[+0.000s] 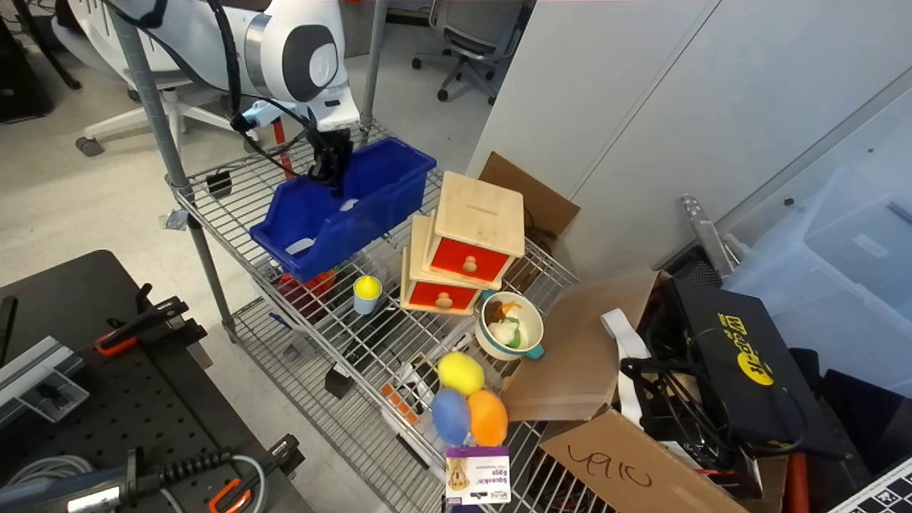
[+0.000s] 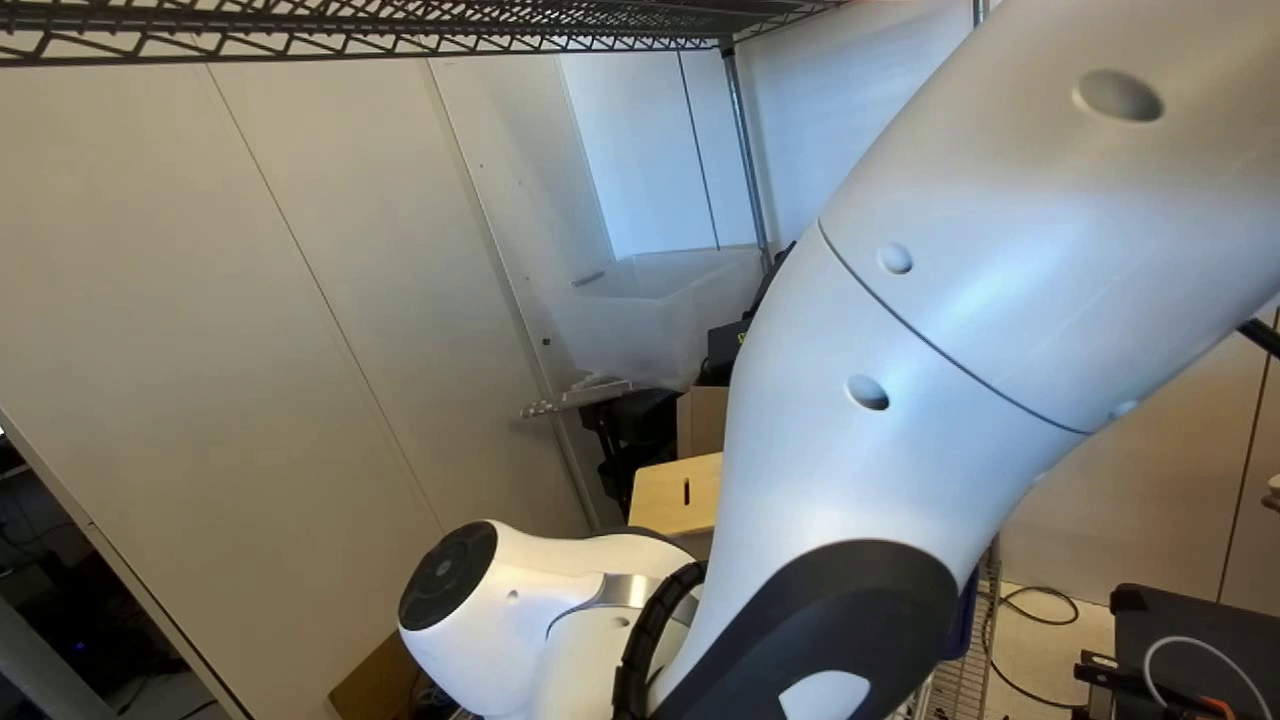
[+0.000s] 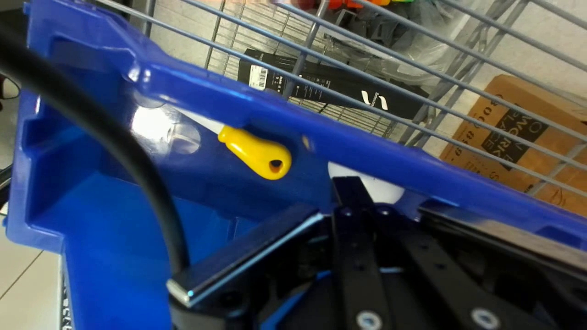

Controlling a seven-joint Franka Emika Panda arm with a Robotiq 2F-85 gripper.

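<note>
The blue bin stands on the wire shelf, and my gripper reaches down into it. Its fingers are together, with nothing visible between them. Just past the fingertips, against the bin's wall, is a white rounded thing, partly hidden by the fingers; whether they touch it I cannot tell. Also along that wall lies a tool with a yellow handle and a pale shaft, apart from my fingers. A clear shiny piece sits near the shaft. Exterior view 2 hides the gripper behind the arm.
Wooden boxes with red drawers stand close beside the bin. Farther along are a cup, a bowl of toys, several coloured eggs and an open carton. A shelf post rises near the arm.
</note>
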